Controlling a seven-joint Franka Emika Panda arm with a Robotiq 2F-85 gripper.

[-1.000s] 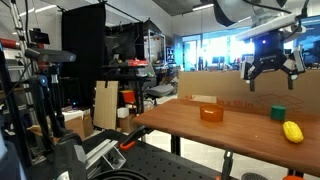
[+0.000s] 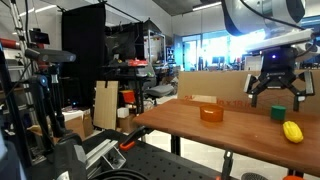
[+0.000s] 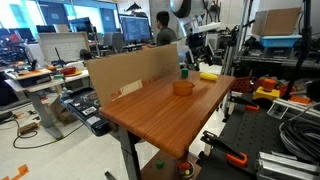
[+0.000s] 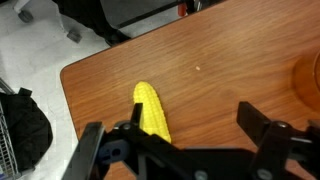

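Note:
On the right part of the brown table (image 2: 185,122) lies a yellow, elongated object (image 2: 292,131), perhaps corn. It also shows in the wrist view as a bumpy yellow thing (image 4: 153,110), its near end close to the left finger. An orange bowl (image 2: 211,113) rests mid-table, and the wrist view catches only its edge (image 4: 308,80) at the right. Farther back stands a green cup-like object (image 2: 278,113). Above the table's right side hangs my gripper (image 2: 276,103), open, its fingers apart and empty. The wrist view shows the gripper with a wide gap.
A tan panel (image 3: 125,76) rises along the table's back edge. Bare tabletop (image 3: 165,120) stretches in front of the bowl. Beyond the table's edge in the wrist view are a dark bag (image 4: 24,130) and the floor.
My gripper has come lower toward the table over the last second. The yellow object, the bowl and the green object have stayed in place.

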